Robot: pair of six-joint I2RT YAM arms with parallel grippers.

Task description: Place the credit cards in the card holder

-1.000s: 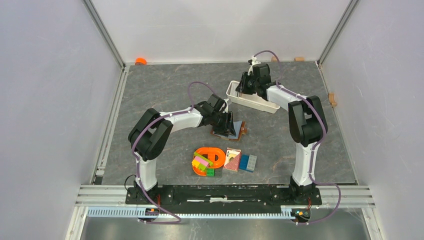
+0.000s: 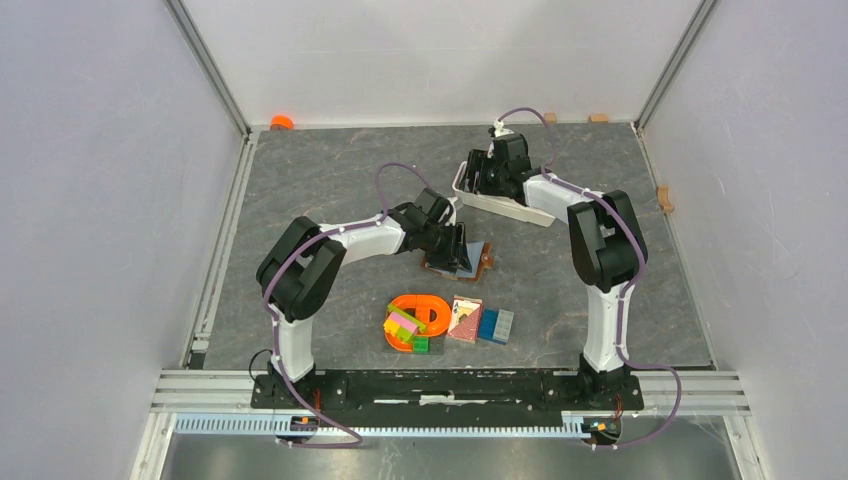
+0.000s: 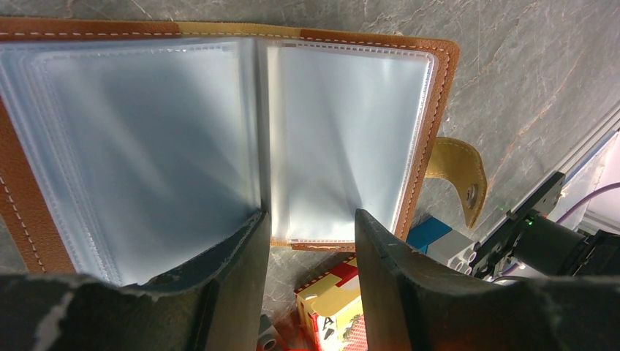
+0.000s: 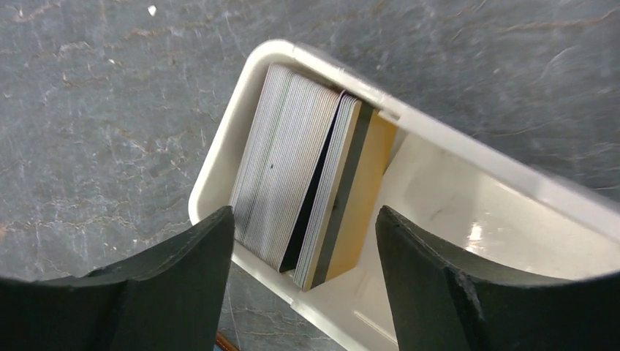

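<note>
The card holder (image 3: 336,131) lies open on the table, brown-edged with clear sleeves and a strap (image 3: 460,168). My left gripper is over it, fingers apart at the lower edge of the right-hand sleeve, with no card visible between them. In the right wrist view, a stack of cards (image 4: 285,168) stands on edge at one end of a white tray (image 4: 482,153), with a yellowish card (image 4: 365,190) on the outside. My right gripper hangs open above the stack.
Near the front lie an orange toy (image 2: 435,310) with colored blocks, a red card box (image 2: 464,320) and a blue item (image 2: 497,326). The table (image 2: 340,170) has a small orange object at its back-left corner and is clear on the right below the tray.
The right gripper has moved a little left and toward the front over the tray's card end. The left arm looks unchanged.
</note>
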